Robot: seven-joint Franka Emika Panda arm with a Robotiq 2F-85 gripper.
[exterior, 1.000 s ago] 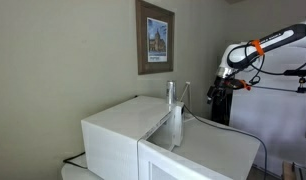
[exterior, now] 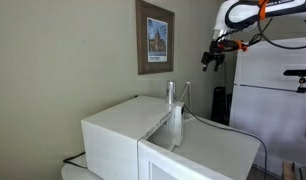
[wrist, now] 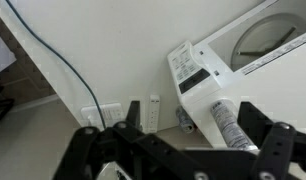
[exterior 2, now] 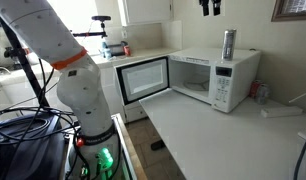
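A white microwave [exterior 2: 233, 88] stands on the table with its door [exterior 2: 148, 78] swung open. The wrist view looks down on its control panel [wrist: 189, 68] and the round turntable [wrist: 268, 38] inside. On top of the microwave, a silver can [exterior 2: 229, 45] stands upright near the control-panel side. High above the table is my gripper [exterior: 210, 67], well clear of the microwave and can. Its fingers are spread, with nothing held between them. From the wrist, the can [wrist: 231, 125] appears close to the right finger, but no contact shows.
Small cans sit behind the microwave. A white power strip [exterior 2: 281, 112] and a dark cable lie towards the table's right side. Much of the white table [exterior 2: 203, 140] in front is bare. A framed picture [exterior: 155, 38] hangs on the wall.
Over the last second my arm and gripper have risen well above their earlier height. The microwave, its open door and the can have stayed put.
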